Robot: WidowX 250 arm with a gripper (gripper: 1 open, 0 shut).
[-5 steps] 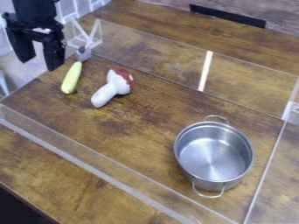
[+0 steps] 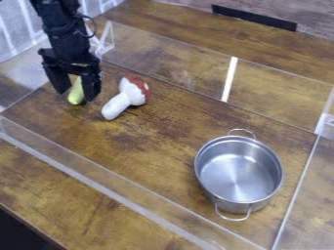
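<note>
My black gripper (image 2: 72, 73) is at the upper left, open, its fingers pointing down around a pale yellow-green elongated vegetable (image 2: 76, 94), which it partly hides. Just right of it lies a white object with a red end, like a toy mushroom (image 2: 124, 100), tilted on the wooden table. A steel pot (image 2: 237, 172) with two handles stands at the lower right.
The wooden table (image 2: 144, 195) is clear in the middle and lower left. Clear transparent edges run along the left and right sides. A white strip (image 2: 229, 80) marks the upper right area.
My gripper has moved right and down from the far left to the green vegetable, now over it. The white object and the pot have not moved.
</note>
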